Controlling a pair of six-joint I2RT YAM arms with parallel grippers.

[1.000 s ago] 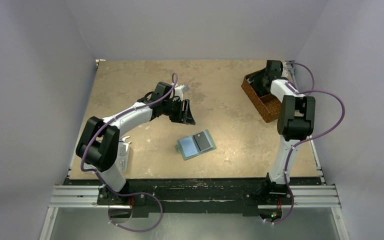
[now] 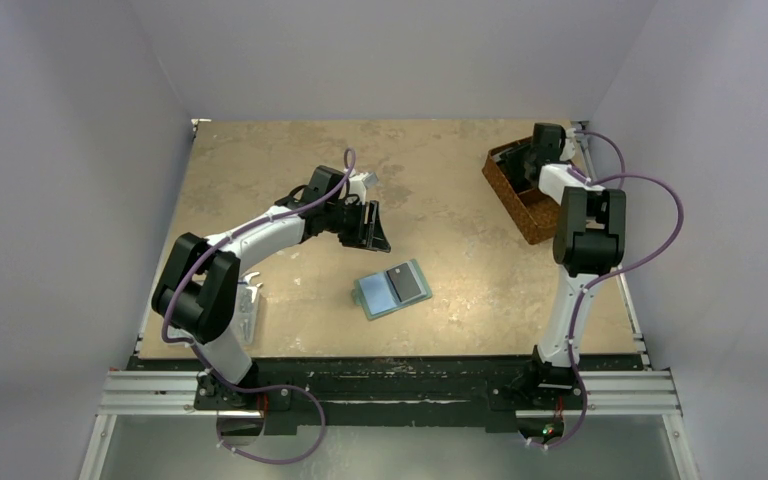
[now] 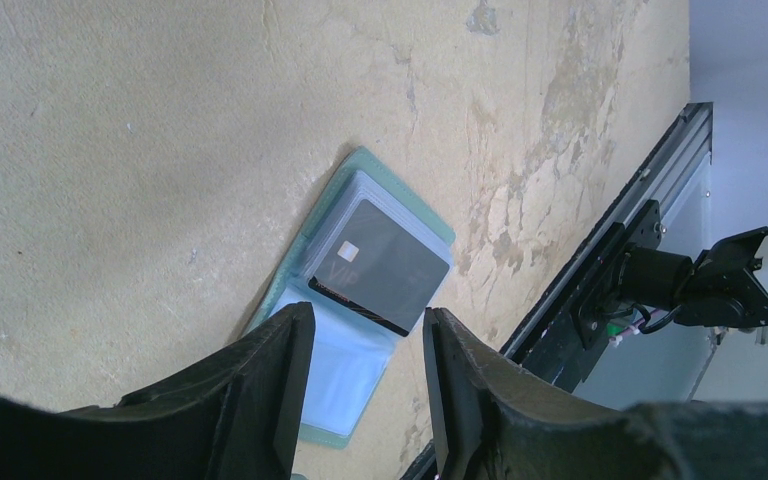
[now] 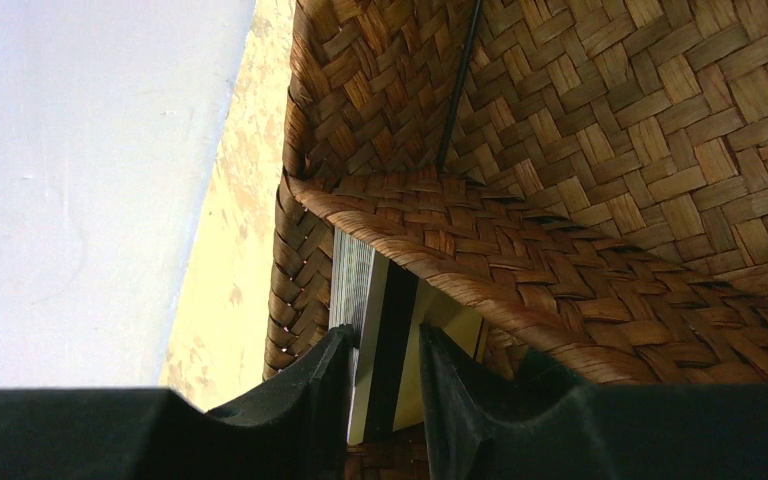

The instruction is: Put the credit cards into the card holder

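Note:
The card holder [image 2: 392, 289] lies open on the table, teal-edged, with a pale blue side [image 3: 335, 365] and a dark grey card-like panel [image 3: 385, 262] bearing a small light square. My left gripper hovers above it, open and empty. In the right wrist view, a stack of credit cards [image 4: 405, 375] stands on edge in a woven basket compartment, its front card gold with a black stripe. My right gripper reaches in there, its parted fingers [image 4: 332, 360] close in front of the stack; whether they touch the cards is unclear.
The brown woven basket [image 2: 506, 198] sits at the back right, against the side wall. A woven divider [image 4: 560, 290] runs close to my right fingers. A clear plastic tray [image 2: 246, 318] is by the left arm's base. The table between the card holder and the basket is free.
My right arm has shifted slightly at the basket, its wrist a little lower in the top view. The left arm, the card holder and the basket look unmoved.

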